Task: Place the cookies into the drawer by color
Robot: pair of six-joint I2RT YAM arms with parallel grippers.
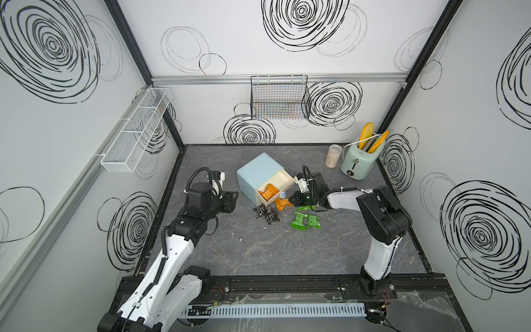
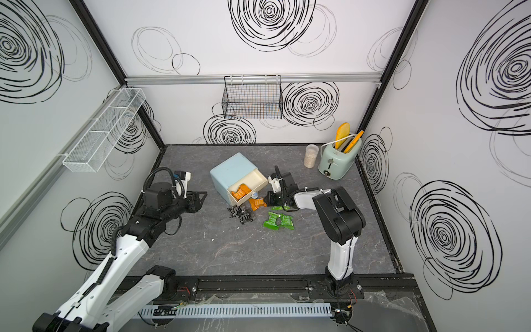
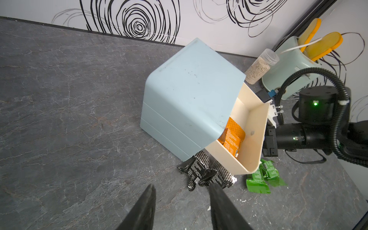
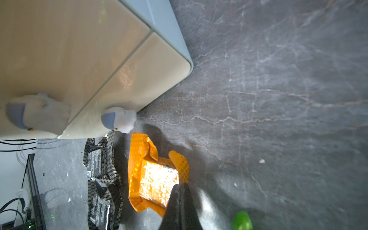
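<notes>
A pale blue box has its cream drawer pulled out, with orange cookie packs inside. Another orange pack lies on the table before it, right by my right gripper, which is shut with nothing visible between its fingers. Black checkered packs lie near the drawer's corner; green packs lie to their right. My left gripper hangs open over the left side of the table, apart from the packs, nothing between its fingers.
A mint toaster holding yellow utensils and a jar stand at the back right. A wire basket hangs on the back wall, a white rack on the left wall. The table's front is clear.
</notes>
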